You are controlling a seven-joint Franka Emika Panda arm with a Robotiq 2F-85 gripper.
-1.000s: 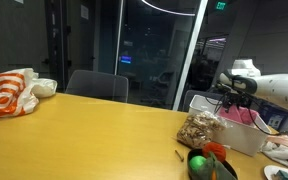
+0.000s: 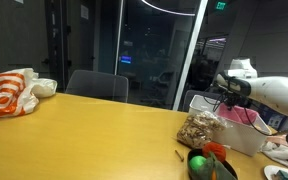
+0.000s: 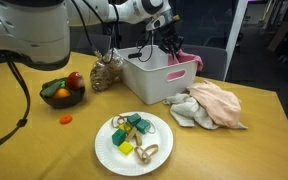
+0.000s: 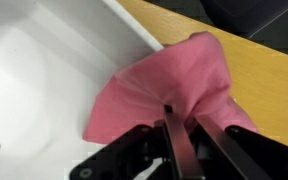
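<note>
A pink cloth (image 4: 199,80) is pinched between the fingers of my gripper, which is shut on it. In the wrist view the cloth drapes over the wall of the white bin (image 4: 119,30), part inside and part over the table side. From the second exterior view, my gripper (image 3: 170,46) is at the bin (image 3: 154,78), with pink cloth (image 3: 184,57) showing by its rim. The first exterior view also has pink cloth (image 2: 240,114) at the bin, while the arm partly hides the fingertips.
Beside the bin lie crumpled pale pink and white cloths (image 3: 216,103). A white plate (image 3: 134,165) with small coloured pieces, a dark bowl of produce (image 3: 64,97) and a crinkled bag (image 2: 201,130) stand nearby. The table's left half (image 2: 74,140) is mostly clear.
The arm has shifted only slightly over the bin. Everything else on the table looks the same.
</note>
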